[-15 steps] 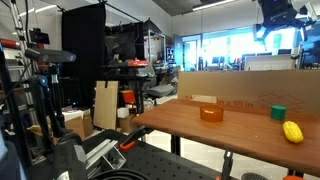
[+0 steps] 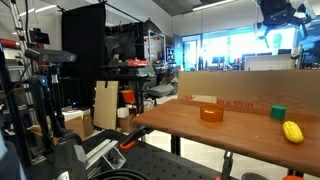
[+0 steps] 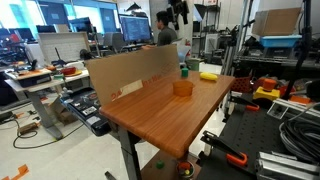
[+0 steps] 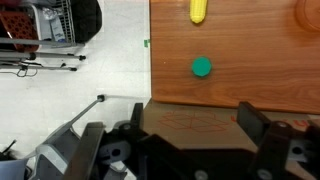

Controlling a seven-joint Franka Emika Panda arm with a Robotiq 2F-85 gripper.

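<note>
High above the far right of the table, my gripper is open, its two dark fingers wide apart with nothing between them. It also shows at the top right of exterior view 1, as the dark gripper (image 2: 286, 22). Below it on the brown table (image 4: 230, 85) is a small green cup (image 4: 201, 67), near the board. The yellow oblong object (image 4: 198, 11) lies beyond the cup in the wrist view, and at the right in exterior view 1. An orange round bowl (image 2: 211, 113) sits near the table's middle, partly cut off in the wrist view.
An upright cardboard board (image 2: 225, 88) runs along the table's back edge. Bare tabletop (image 3: 165, 108) lies around the bowl. Past the table's edge in the wrist view are white floor (image 4: 115, 60) and a wire rack (image 4: 62, 22).
My gripper has shifted very slightly, high up at the right. The cup, bowl and yellow object have stayed in place.
</note>
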